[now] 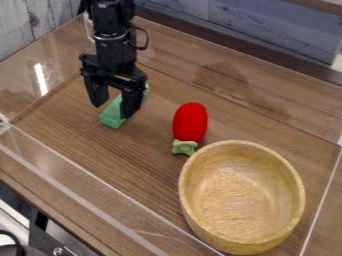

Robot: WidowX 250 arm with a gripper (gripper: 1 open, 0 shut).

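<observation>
My black gripper (114,90) hangs at the upper left, open, its fingers spread above a green object (115,116) lying on the wooden table, partly hidden behind them. A red object (190,122) with a pale green end lies to the right of the gripper. A large yellow bowl (242,189) sits at the lower right.
The wooden table (94,170) is clear at the lower left and across the upper right. Its edges show at the left and top right, and some cables lie at the bottom left corner.
</observation>
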